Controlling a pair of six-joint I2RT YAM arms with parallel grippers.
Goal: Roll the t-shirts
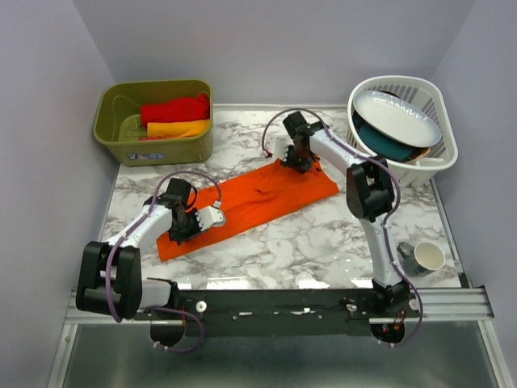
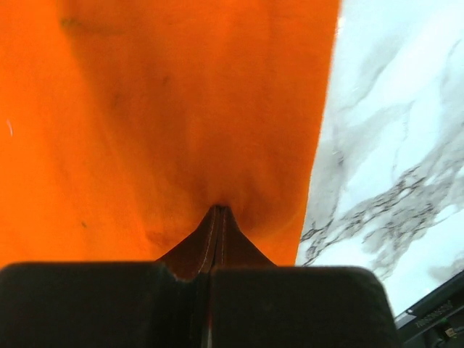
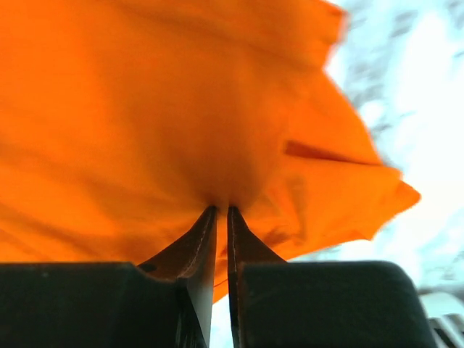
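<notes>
A long strip of orange t-shirt [image 1: 242, 210] lies slantwise across the marble table, mostly flat, with small creases toward its right part. At its left end my left gripper [image 1: 186, 236] is down at the cloth. In the left wrist view its fingertips meet on the orange fabric [image 2: 181, 109]; whether a pinch of cloth is between them is hidden. My right gripper [image 1: 304, 166] is over the upper right end. The right wrist view shows a narrow gap between its fingers, just over the fabric [image 3: 159, 138], beside a folded, rumpled corner [image 3: 341, 196].
An olive bin [image 1: 153, 153] at the back left holds red and yellow cloths [image 1: 178, 129]. A white basket [image 1: 444, 153] with dishes stands at the back right, close to the right arm. A grey mug [image 1: 423, 259] sits at the right. Bare marble [image 1: 307, 250] lies in front of the shirt.
</notes>
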